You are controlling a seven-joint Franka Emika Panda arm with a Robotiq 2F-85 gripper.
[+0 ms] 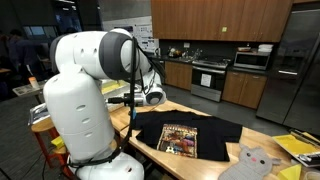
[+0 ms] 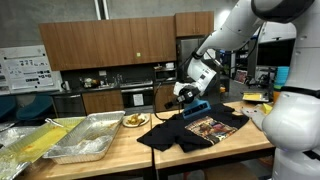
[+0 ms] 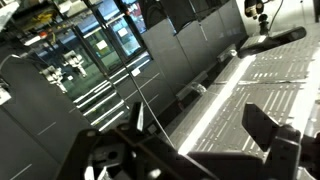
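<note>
My gripper shows its two dark fingers wide apart along the bottom of the wrist view, with nothing visible between them. It is held sideways and looks out past the table at a tilted room. In the second exterior view the white arm (image 2: 207, 72) reaches over the table, with the hand above a black cloth (image 2: 175, 134). A blue object (image 2: 207, 117) lies behind and below the hand, partly hidden by it. On the cloth is a flat, colourful printed picture.
A grey animal-shaped mat (image 1: 250, 163) lies at the table's near right. Silver foil trays (image 2: 90, 137), one of them yellow inside, stand at the left in the second exterior view, near a plate of food (image 2: 136, 120). Bare wood shows in front of the trays.
</note>
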